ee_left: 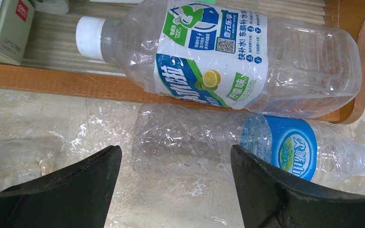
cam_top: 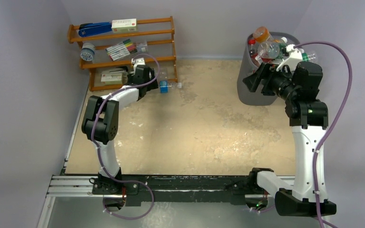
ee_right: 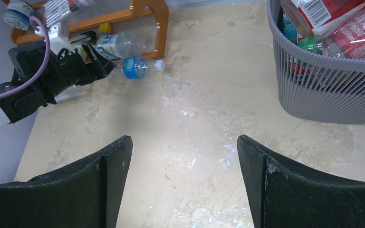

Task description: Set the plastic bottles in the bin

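A blue-labelled clear bottle [cam_top: 164, 86] lies on the floor before the rack; in the left wrist view this bottle [ee_left: 291, 147] lies beside a larger labelled bottle [ee_left: 211, 57] on the shelf, with part of another clear bottle [ee_left: 14, 166] at lower left. My left gripper is open just above them, nothing held. The bin [cam_top: 247, 90], full of bottles, stands at right; in the right wrist view it [ee_right: 328, 95] is at upper right. My right gripper hangs by the bin, open, with nothing between its fingers.
A wooden rack [cam_top: 157, 32] at back left holds boxes, markers [cam_top: 120, 51] and a jar [cam_top: 87, 52]. The middle of the floor [cam_top: 190, 128] is clear. Walls close in on both sides.
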